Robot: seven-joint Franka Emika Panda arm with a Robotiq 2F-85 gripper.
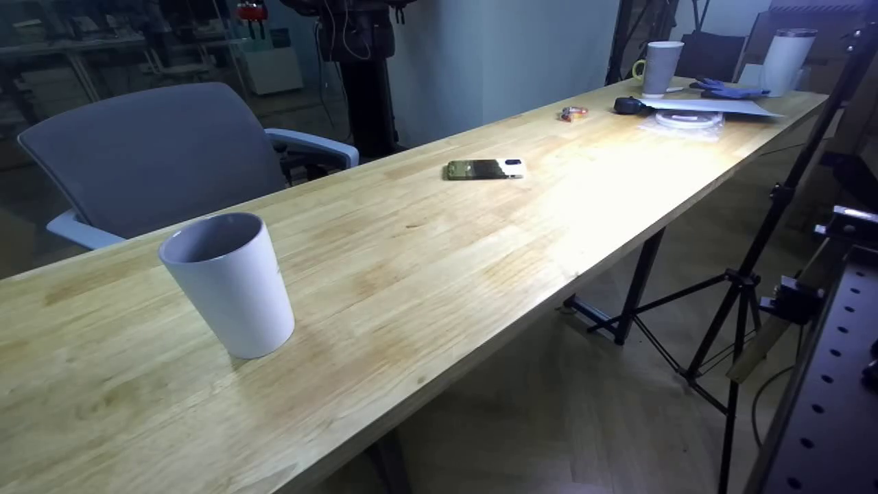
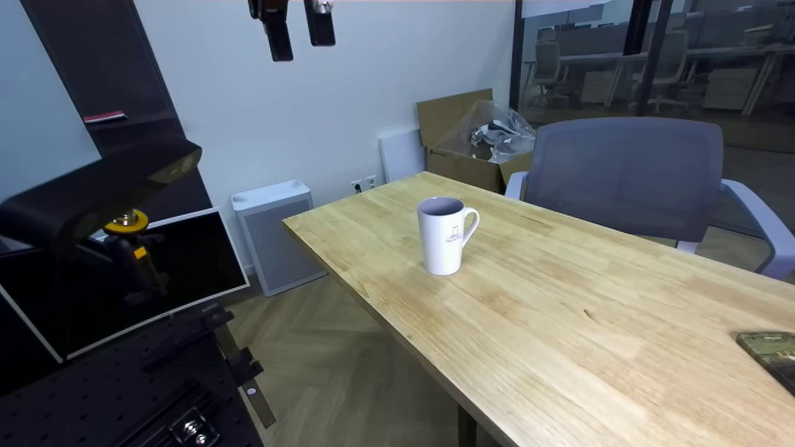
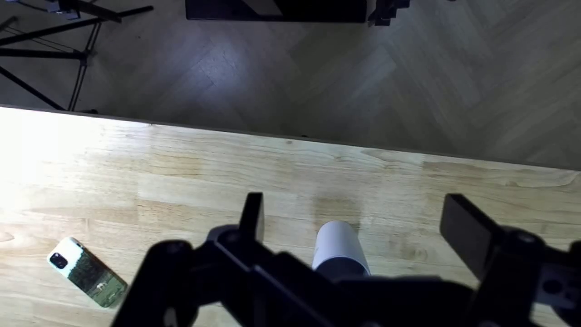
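Observation:
A white mug with a grey inside (image 1: 239, 280) stands upright on the wooden table (image 1: 428, 247). Its handle is on the right in exterior view 2, where the mug (image 2: 443, 242) also shows a small print. From the wrist view, my gripper is wide open with nothing between its fingertips. Below it in that view lies the mug (image 3: 338, 242), partly hidden behind the dark gripper body. Dark finger-like parts (image 2: 277, 37) hang at the top of exterior view 2, well above the mug. Exterior view 1 does not clearly show the gripper.
A phone in a patterned case (image 1: 485, 169) lies flat, well away from the mug. At the table's far end are another mug (image 1: 660, 70), a tumbler (image 1: 788, 62), blue gloves (image 1: 728, 88) and a small wrapped item (image 1: 572, 114). An office chair (image 2: 630, 182) stands alongside. Bare tabletop surrounds the mug.

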